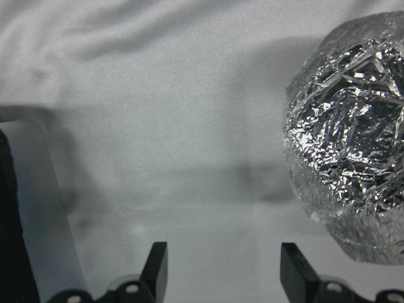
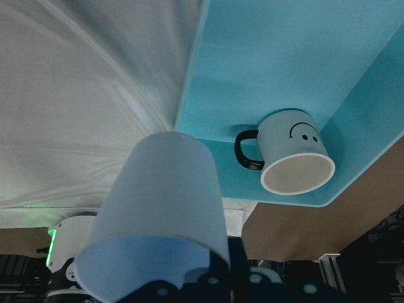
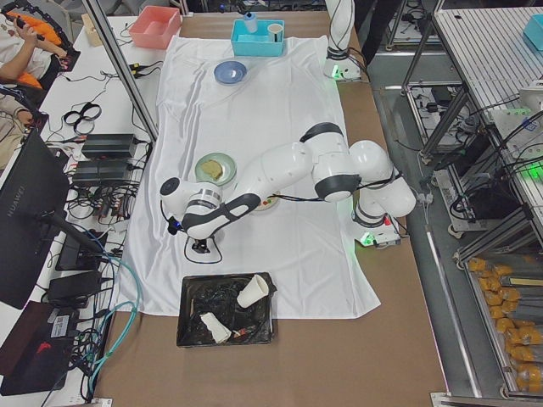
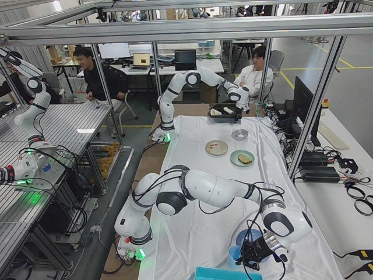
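My left gripper is open and empty over the white cloth, with a foil-covered bowl (image 1: pixel 347 139) to its right and an edge of the black bin (image 3: pixel 225 288) at its left in the left wrist view. A cup (image 3: pixel 253 292) and a white item (image 3: pixel 214 327) lie in that bin. My right gripper is shut on a pale blue cup (image 2: pixel 151 189), held beside and above the blue bin (image 2: pixel 290 57), which holds a smiley mug (image 2: pixel 293 139) with a black handle.
A blue plate (image 3: pixel 230 72) lies near the blue bin, a green plate with food (image 3: pixel 207 169) mid-table, and a beige plate (image 4: pixel 216 147) beside it. A pink bin (image 3: pixel 155 26) stands on the side table. The cloth between plates is largely clear.
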